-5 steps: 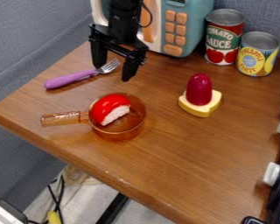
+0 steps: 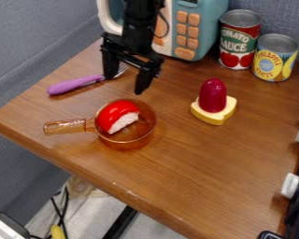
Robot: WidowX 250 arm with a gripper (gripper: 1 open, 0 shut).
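Observation:
My black gripper [image 2: 124, 73] is low over the back-left of the wooden table, fingers pointing down and apart, beside a purple-handled fork [image 2: 78, 83] whose tines it partly hides. In front of it, an amber pan [image 2: 127, 138] holds a red and white piece [image 2: 116, 116]. To the right, a dark red oblong [image 2: 213, 94] stands on a yellow and white base [image 2: 212, 115].
A teal toy microwave [image 2: 190, 37] stands at the back, with a red-labelled can [image 2: 238, 47] and a yellow can [image 2: 275, 62] to its right. A dark appliance with white knobs [image 2: 297, 187] lines the right edge. The table's front middle is clear.
My gripper has moved slightly down, over the fork's head. The objects on the table appear unmoved.

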